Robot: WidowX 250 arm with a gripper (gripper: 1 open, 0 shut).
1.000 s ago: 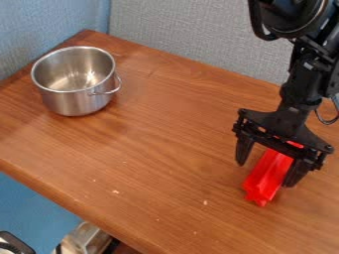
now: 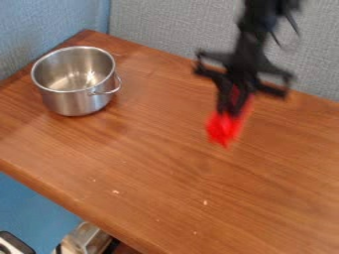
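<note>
A black robot arm reaches down from the top right, blurred by motion, with its gripper [image 2: 235, 97] over the right-centre of the table. A red object [image 2: 224, 127] hangs at the gripper's lower end, also blurred; the fingers themselves are too smeared to make out clearly. On the left of the wooden table [image 2: 159, 189] stands a shiny steel pot [image 2: 74, 79] with side handles, apparently empty.
Grey and blue padded walls line the back and left of the table. The middle and front of the table are clear. Some metal hardware [image 2: 82, 242] sits off the table's lower-left edge.
The gripper and red object have moved up and left, away from the front right where the red object was on the table. The pot has not moved.
</note>
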